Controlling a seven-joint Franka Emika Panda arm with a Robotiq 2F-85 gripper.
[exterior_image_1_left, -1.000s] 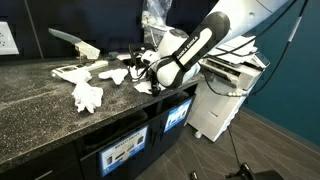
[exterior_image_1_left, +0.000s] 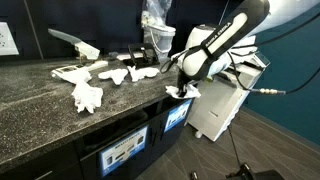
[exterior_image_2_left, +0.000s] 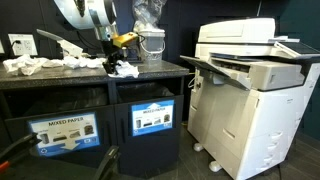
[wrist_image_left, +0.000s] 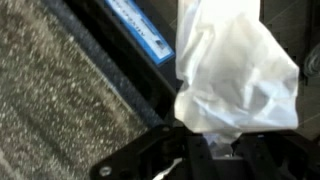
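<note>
My gripper (exterior_image_1_left: 181, 84) is shut on a crumpled white paper (exterior_image_1_left: 187, 92), held out by the counter's front edge. In exterior view 2 the same paper (exterior_image_2_left: 125, 70) hangs below the fingers, above the bin fronts. It fills much of the wrist view, where the white sheet (wrist_image_left: 235, 65) covers the fingertips and bulges away from the gripper. Other crumpled white papers lie on the dark speckled counter (exterior_image_1_left: 40, 115): one sheet (exterior_image_1_left: 87, 97) near the front edge, another paper (exterior_image_1_left: 143, 73) farther back.
Below the counter are open-topped bins with blue-and-white labels, a left label (exterior_image_2_left: 62, 135) and a right label (exterior_image_2_left: 152, 117) reading mixed paper. A white printer (exterior_image_2_left: 250, 100) stands to the right. Clear plastic (exterior_image_1_left: 158, 30) and a dark item stand at the counter's back.
My gripper has moved right and outward from the counter top, taking a white paper with it to the front edge. The other papers look unmoved.
</note>
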